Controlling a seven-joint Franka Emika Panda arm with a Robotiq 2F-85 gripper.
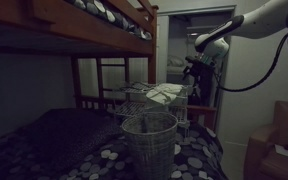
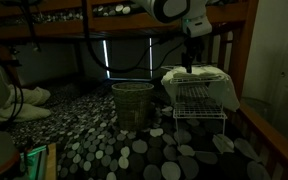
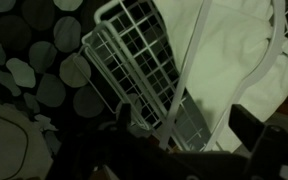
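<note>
A white cloth (image 1: 165, 93) lies draped over the top of a wire rack (image 2: 198, 94) on the bed. In exterior view 2 part of the cloth (image 2: 224, 93) hangs down the rack's right side. My gripper (image 1: 197, 75) is above and near the rack. From the wrist view, the gripper stands open, its dark fingers spread apart over the rack's wires and the cloth (image 3: 229, 65). Nothing shows held between them. The shade makes the fingertips' distance to the cloth hard to judge.
A round mesh basket (image 1: 151, 147) stands on the dotted bedspread (image 2: 134, 160) beside the rack. The upper bunk (image 1: 74, 28) overhangs the bed. An armchair (image 1: 279, 140) is at the right. Bare bedspread lies in front of the rack.
</note>
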